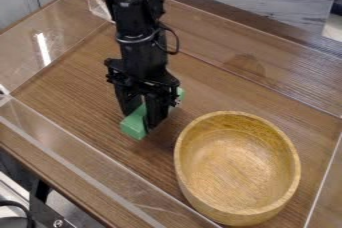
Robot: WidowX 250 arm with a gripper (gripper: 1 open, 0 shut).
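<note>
The black robot arm reaches down from the top of the view. Its gripper [143, 110] is shut on a green object [135, 124] low over the wooden surface, left of a yellow bowl [237, 168]. The fingers partly hide the green object, so its shape is unclear.
The wooden tabletop [64, 102] is clear to the left and at the back right. A pale edge runs along the left, with a dark area and cable at the lower left corner. A pale wood-grain wall stands at the back.
</note>
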